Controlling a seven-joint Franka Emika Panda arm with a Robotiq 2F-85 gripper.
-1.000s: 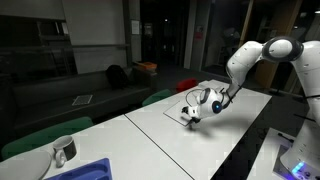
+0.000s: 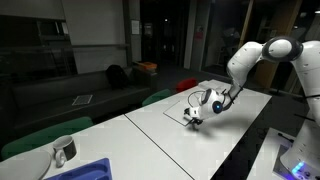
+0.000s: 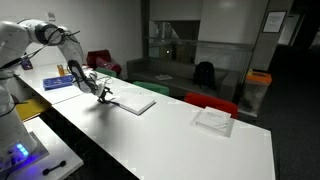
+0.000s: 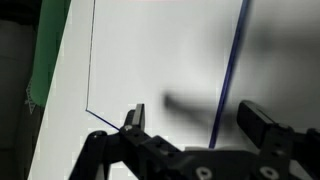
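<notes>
My gripper is low over the white table, its two dark fingers well apart, so it stands open. A dark blue strip or edge runs through the gap between them; whether they touch it cannot be told. A thinner blue line bends at a corner further left in the wrist view. A flat white panel lies just beside my gripper in exterior view 2. From the other side, my gripper appears near the table's far half, and the panel's outline is faint there.
A grey mug and a blue tray stand at the near left. Another flat white object rests near a red chair. Green chairs line the far edge. The table's middle is clear.
The arm and gripper have shifted only slightly over the last second. Nothing else has visibly moved.
</notes>
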